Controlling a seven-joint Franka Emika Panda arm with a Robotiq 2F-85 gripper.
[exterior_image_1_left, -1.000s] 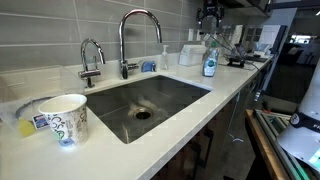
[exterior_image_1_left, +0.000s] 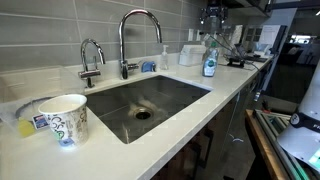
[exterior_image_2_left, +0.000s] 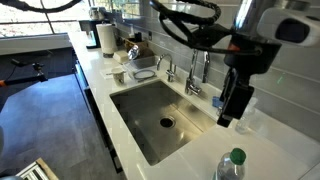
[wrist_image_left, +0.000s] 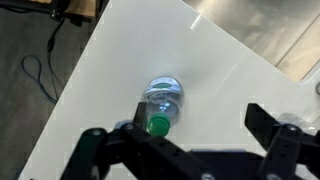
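Observation:
A clear bottle with a green cap (wrist_image_left: 162, 100) stands on the white counter; in exterior view 2 the bottle (exterior_image_2_left: 231, 166) is near the bottom right, and in exterior view 1 the bottle (exterior_image_1_left: 210, 62) is beyond the sink. My gripper is open, its two black fingers wide apart with nothing held. From the wrist, the bottle shows below it, nearer the left finger. High above the counter, the gripper (exterior_image_1_left: 213, 17) hangs clear of the bottle in exterior view 1.
A steel sink (exterior_image_1_left: 118, 92) with tall faucets (exterior_image_1_left: 123, 45) takes up the middle of the counter. Near its close end are a patterned white cup (exterior_image_1_left: 65, 120) and a clear plastic bin (exterior_image_1_left: 22, 92). A soap bottle (exterior_image_1_left: 164, 58) and a blue item (exterior_image_1_left: 148, 67) sit behind the sink.

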